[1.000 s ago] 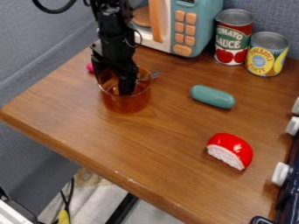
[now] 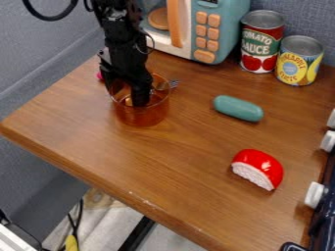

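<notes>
The black gripper [image 2: 135, 90] reaches down into an orange-brown translucent pot [image 2: 144, 114] on the wooden table's left-back area; its fingertips are inside the pot, so I cannot tell whether it is open or holds anything. A small pink piece shows behind the arm at the left.
A teal toy microwave [image 2: 210, 31], a tomato can [image 2: 261, 44] and a yellow can [image 2: 300, 61] stand at the back. A teal cylinder [image 2: 238, 108] and a red-white piece [image 2: 258, 167] lie at the right, beside a dark appliance [image 2: 316, 224]. The front-left tabletop [image 2: 157, 176] is clear.
The arm and gripper have shifted very slightly within the pot; everything else looks unchanged.
</notes>
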